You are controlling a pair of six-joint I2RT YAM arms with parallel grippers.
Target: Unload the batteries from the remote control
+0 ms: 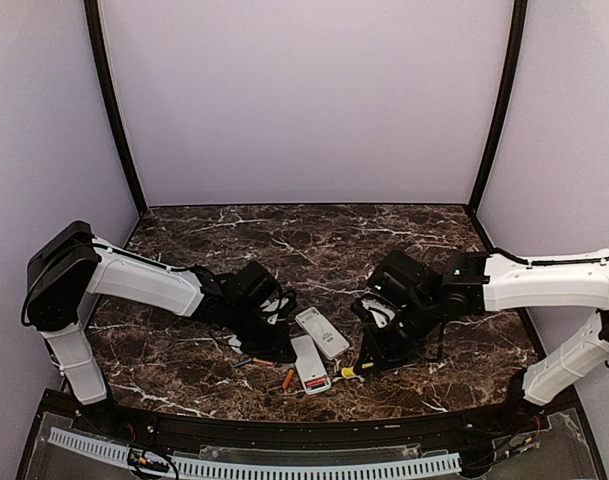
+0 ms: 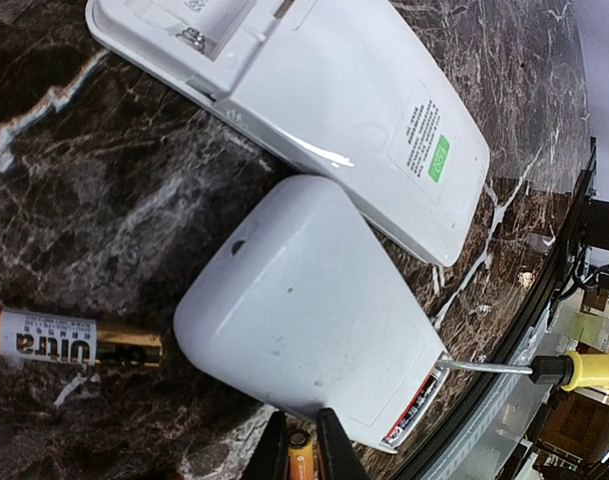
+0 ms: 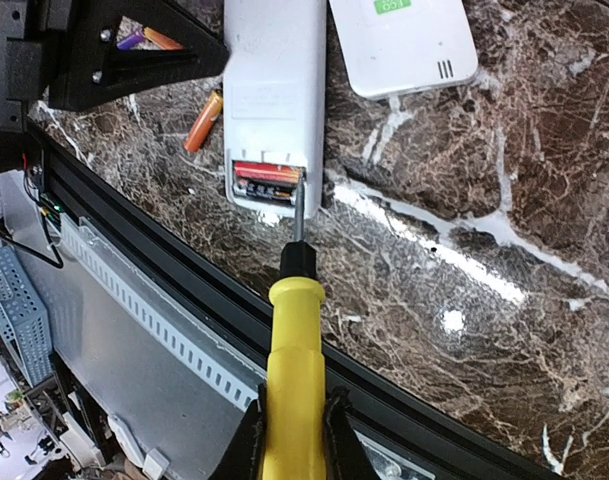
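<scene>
A white remote (image 3: 273, 105) lies face down near the front edge, its compartment open with a red battery (image 3: 266, 172) and a dark battery (image 3: 264, 189) inside. My left gripper (image 1: 289, 352) is shut at the remote's upper end, pressed against its side. My right gripper is shut on a yellow-handled screwdriver (image 3: 295, 360), whose metal tip reaches into the compartment beside the batteries. A loose orange battery lies left of the remote; another cell (image 2: 74, 336) shows in the left wrist view.
A second white remote (image 1: 322, 332) lies alongside, behind the first one. The table's front rail (image 1: 234, 428) is close below. The back of the marble table (image 1: 304, 240) is clear.
</scene>
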